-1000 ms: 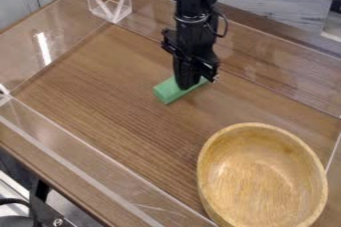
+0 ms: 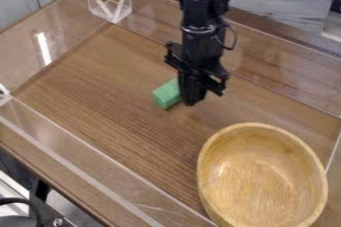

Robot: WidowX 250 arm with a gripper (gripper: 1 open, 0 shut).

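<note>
My black gripper is low over the middle of the wooden table, its lower end at a small green block. The block shows on the left of the gripper and is partly hidden behind it. Whether the fingers are open or shut, or touch the block, is too small to tell.
A large pale yellow bowl fills the lower right. A clear plastic piece stands at the back left. The left half of the table is mostly bare.
The gripper has come a little forward and down toward the camera, now covering more of the green block's right part.
</note>
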